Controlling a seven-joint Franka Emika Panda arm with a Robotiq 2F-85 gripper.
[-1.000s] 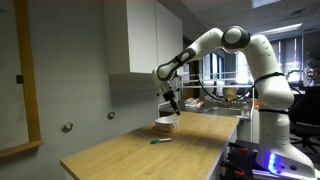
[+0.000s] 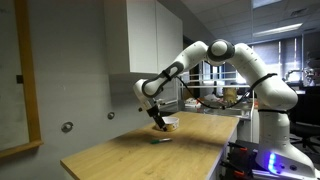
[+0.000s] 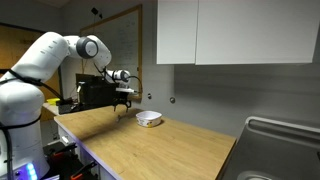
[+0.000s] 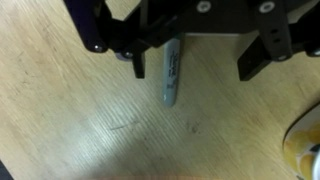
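In the wrist view a grey marker [image 4: 172,72] lies on the wooden table between the fingers of my gripper, which is open. The fingers stand well apart, one on either side of the marker and clear of it. In exterior view 1 the marker [image 2: 161,141] shows as a small dark stick on the table, with the gripper [image 2: 157,124] hanging above it. Exterior view 2 has the gripper [image 3: 126,106] at the far part of the table, small and dark; the marker is hard to make out there.
Close behind the gripper stands a white bowl [image 2: 171,122]. A yellow-orange round thing [image 4: 304,150] is cut off at the wrist view's right edge. Much of the wooden table [image 3: 180,145] is bare.
My gripper has come down and moved left in exterior view 1, from above the white bowl to over the marker. The marker and bowl have stayed put.
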